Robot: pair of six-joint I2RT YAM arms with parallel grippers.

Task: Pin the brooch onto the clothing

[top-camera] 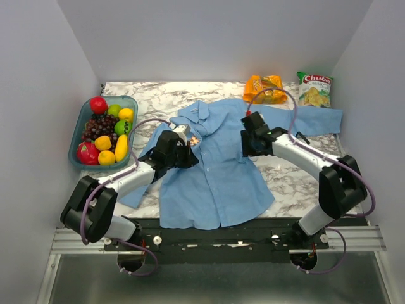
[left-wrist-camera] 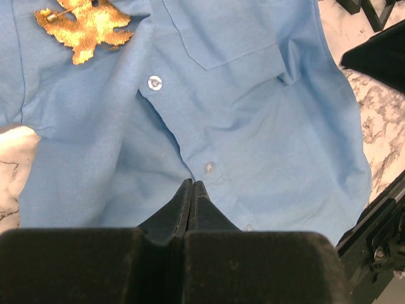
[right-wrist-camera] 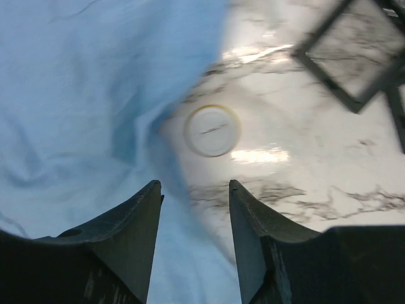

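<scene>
A gold leaf-shaped brooch (left-wrist-camera: 88,28) lies on the blue shirt (left-wrist-camera: 240,126), at the top left of the left wrist view; its pin side shows upward. In the top view the brooch (top-camera: 194,140) is beside my left arm, on the left chest of the shirt (top-camera: 215,183). My left gripper is shut over the shirt front near the buttons, with nothing visible between its fingers. On the right, my gripper stands open and empty above the shirt's side edge and the marble table.
A fruit basket (top-camera: 77,142) stands at the left. An orange snack bag (top-camera: 266,89) and a Chuba bag (top-camera: 314,90) are at the back right. A round white disc (right-wrist-camera: 212,130) and a black frame (right-wrist-camera: 348,95) lie on the marble right of the shirt.
</scene>
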